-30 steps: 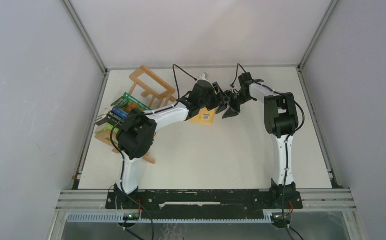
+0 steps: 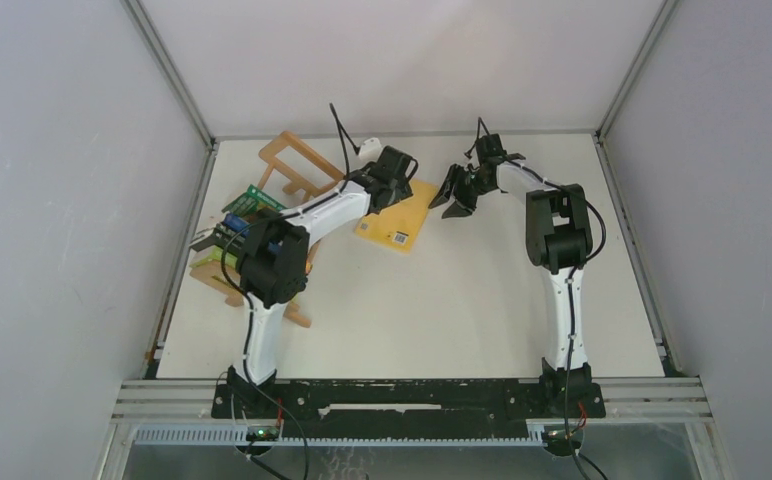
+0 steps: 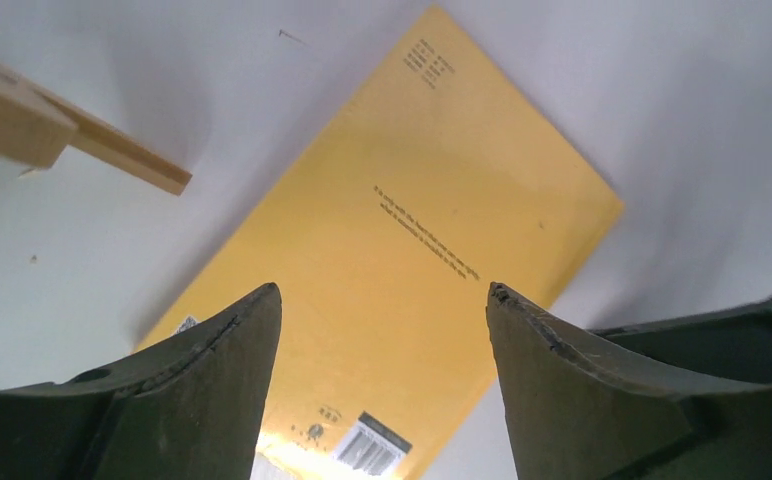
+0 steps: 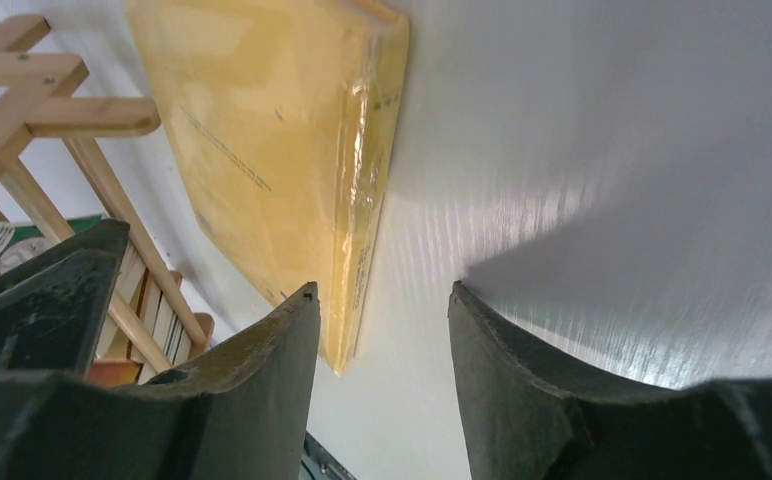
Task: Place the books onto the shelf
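Observation:
A yellow book (image 2: 393,226) lies flat on the table, its back cover with a barcode facing up. Above it hovers my left gripper, open and empty; in the top view the left arm hides part of the cover. In the right wrist view, the spine edge of the yellow book (image 4: 262,110) runs just left of my right gripper. That gripper's fingers stand apart with bare table and a corner of the yellow book visible between them. Green and other books (image 2: 252,201) rest in a wooden rack (image 2: 297,150) on the left, partly covered by the left arm.
The rack's wooden bars rise close to the left of the yellow book, with the left arm reaching over the rack. Bare white table (image 2: 412,320) spreads across the middle and front. A wall (image 2: 412,70) stands along the back edge.
My left gripper has drawn leftward, away from the right one, uncovering more of the yellow book. The book has turned slightly, its barcode end shifting left. The right gripper has moved slightly toward the back.

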